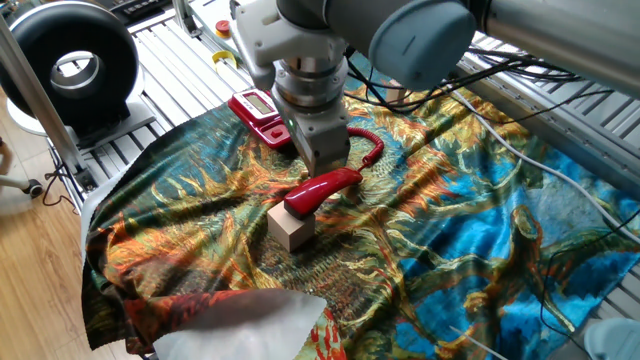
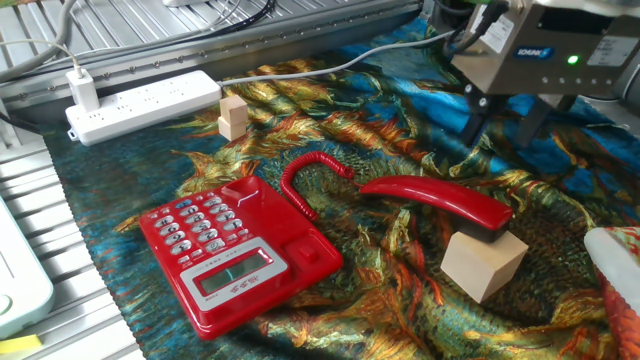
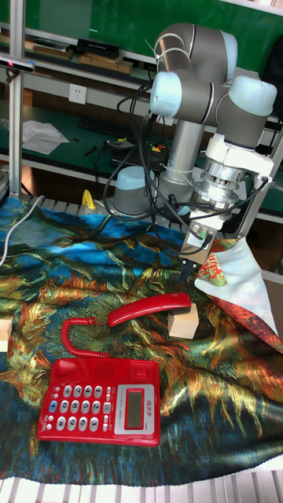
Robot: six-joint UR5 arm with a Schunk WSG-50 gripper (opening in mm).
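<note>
A red telephone handset (image 2: 435, 195) lies with one end propped on a pale wooden block (image 2: 483, 265). Its coiled cord (image 2: 292, 185) runs to the red phone base (image 2: 245, 250), whose cradle is empty. In exterior view 2 my gripper (image 2: 498, 138) hangs behind the handset, its two dark fingers spread apart with nothing between them. From exterior view 3, the gripper (image 3: 188, 273) appears above the cloth, beyond the handset (image 3: 149, 306) and clear of it. Exterior view 1 shows the wrist over the handset (image 1: 322, 190); the fingertips are mostly hidden there.
A patterned, wrinkled cloth (image 1: 190, 240) covers the table. Small stacked wooden blocks (image 2: 232, 118) stand near a white power strip (image 2: 145, 108) at the back. A white cable (image 1: 540, 165) crosses the cloth. One cloth corner (image 3: 243, 277) is folded over, pale side up.
</note>
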